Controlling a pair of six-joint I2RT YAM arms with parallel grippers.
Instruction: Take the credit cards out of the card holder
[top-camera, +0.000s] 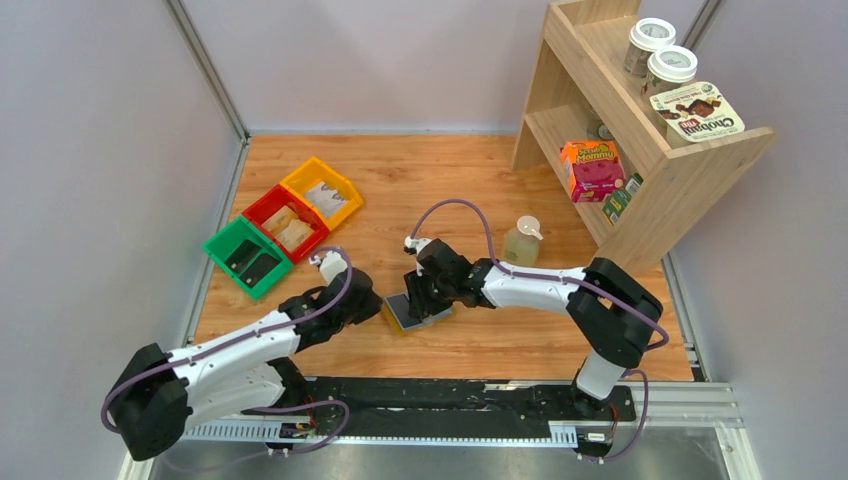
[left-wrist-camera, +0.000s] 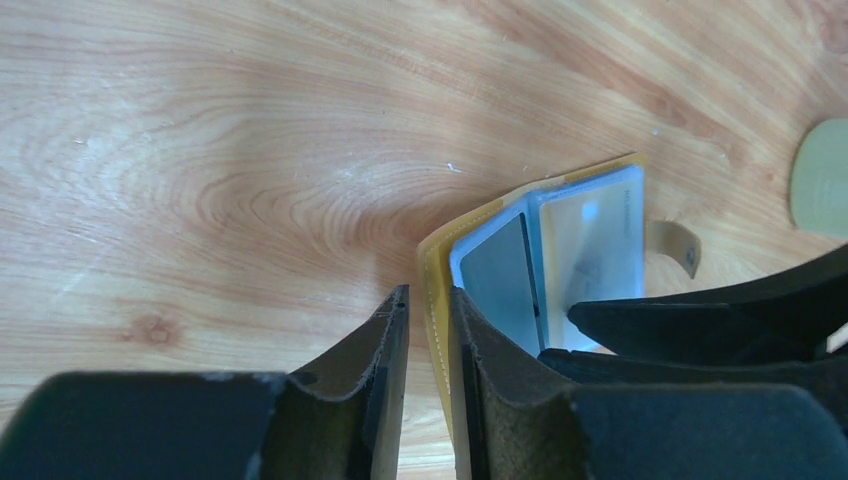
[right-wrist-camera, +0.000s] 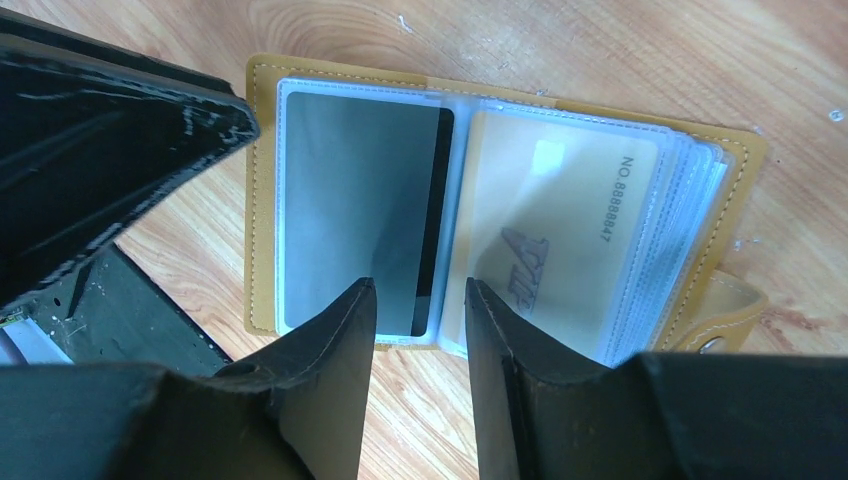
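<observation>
The tan card holder (right-wrist-camera: 262, 215) lies spread flat on the wooden table, with clear sleeves on both sides. Its left sleeve holds a dark grey card (right-wrist-camera: 355, 200); a pale card (right-wrist-camera: 560, 215) printed with a number and "VIP" shows in the right one. Over the holder's middle, my right gripper is open with nothing visibly gripped. My left gripper is partly open at the holder's left edge, its right finger overlapping that edge in the left wrist view. Whether this finger touches the holder, I cannot tell.
Green (top-camera: 215, 245), red (top-camera: 252, 212) and yellow (top-camera: 345, 212) trays stand at the back left, with items inside. Behind the right arm is a pump bottle (top-camera: 521, 243). A wooden shelf (top-camera: 690, 190) fills the back right. Table around the holder's front is clear.
</observation>
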